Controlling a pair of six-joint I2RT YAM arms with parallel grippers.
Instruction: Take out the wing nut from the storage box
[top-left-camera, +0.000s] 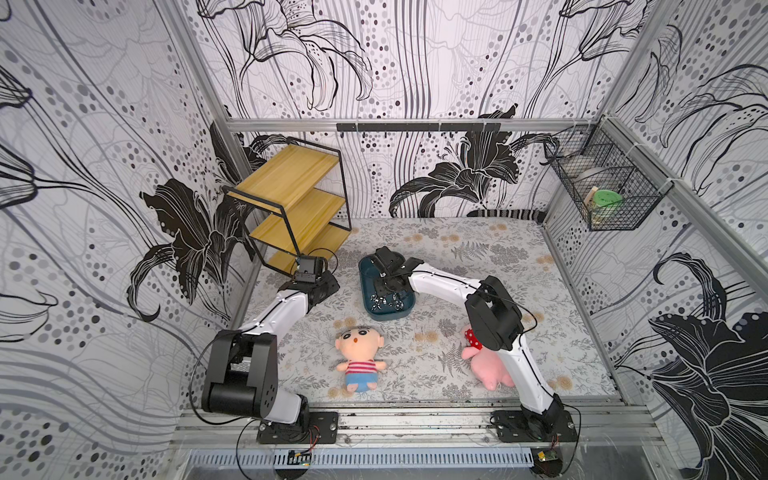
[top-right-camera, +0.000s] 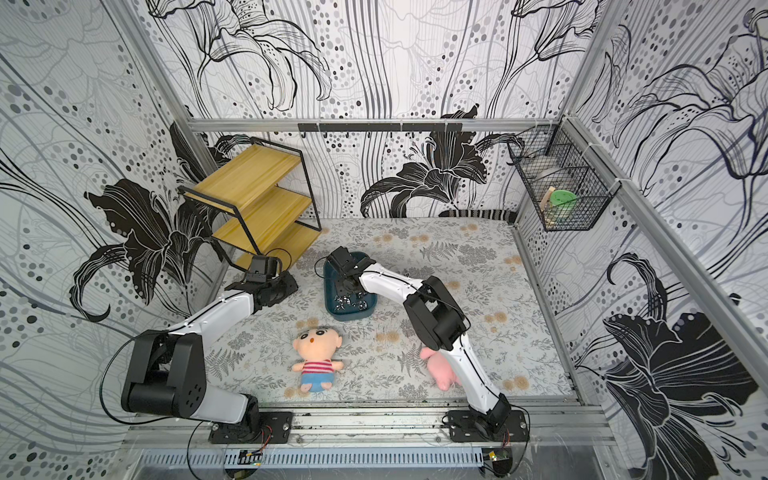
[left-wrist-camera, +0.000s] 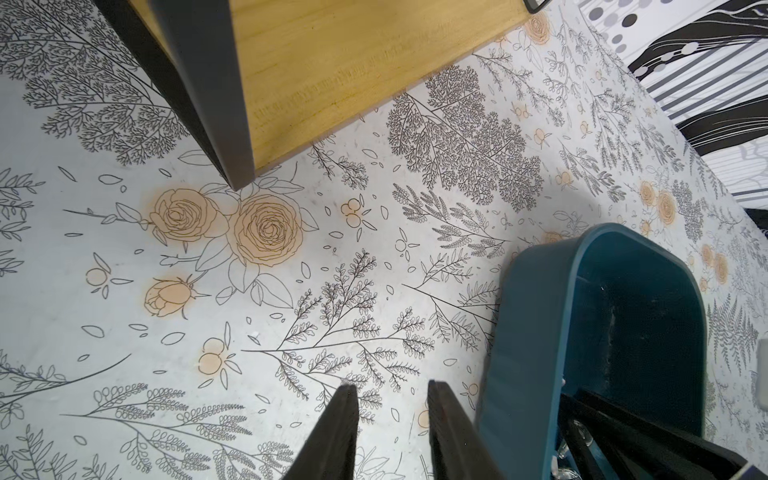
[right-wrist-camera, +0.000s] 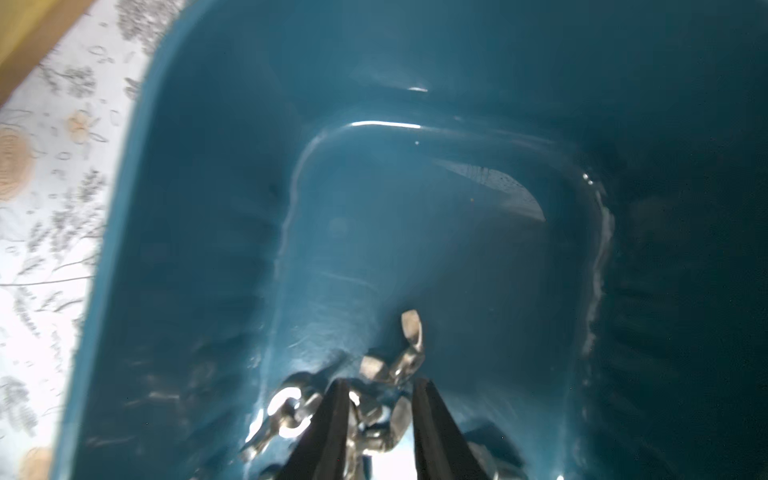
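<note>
The dark teal storage box (top-left-camera: 367, 280) (left-wrist-camera: 524, 336) stands mid-table with several shiny wing nuts (right-wrist-camera: 408, 356) on its floor, bunched at the near end. My right gripper is down inside the box over that cluster, its fingers apart around part of the pile; whether anything is between them is unclear. My left gripper hangs left of the box over bare table, open and empty.
A wooden shelf rack (top-left-camera: 300, 208) stands back left. A plush boy doll (top-left-camera: 360, 360) lies in front of the box, a pink plush toy (top-left-camera: 488, 368) front right. A wire basket (top-left-camera: 608, 192) hangs on the right wall.
</note>
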